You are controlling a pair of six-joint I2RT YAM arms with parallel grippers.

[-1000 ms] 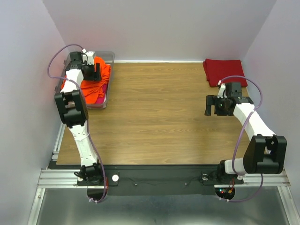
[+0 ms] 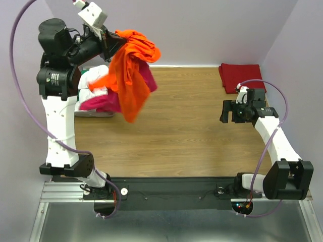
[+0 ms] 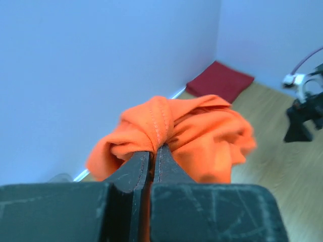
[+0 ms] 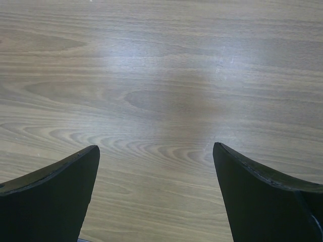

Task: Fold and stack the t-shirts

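Observation:
My left gripper (image 2: 122, 42) is raised high above the back left of the table, shut on an orange t-shirt (image 2: 132, 75) that hangs bunched from its fingertips. In the left wrist view the orange cloth (image 3: 194, 133) is pinched between the fingers. Magenta cloth (image 2: 103, 102) shows beneath and behind the orange one; whether it hangs along with it I cannot tell. A dark red folded shirt (image 2: 244, 78) lies flat at the back right. My right gripper stands open over bare wood, just in front of that red shirt, nothing between its fingers.
A grey bin (image 2: 95, 114) stands at the back left, with white cloth (image 2: 93, 76) in it, partly hidden by the hanging shirt and left arm. The middle of the wooden table (image 2: 186, 121) is clear. Walls border the back and both sides.
The left gripper has closed on the orange shirt and lifted it from the bin, upward and to the right. White cloth now shows in the bin. The right arm has stayed nearly still.

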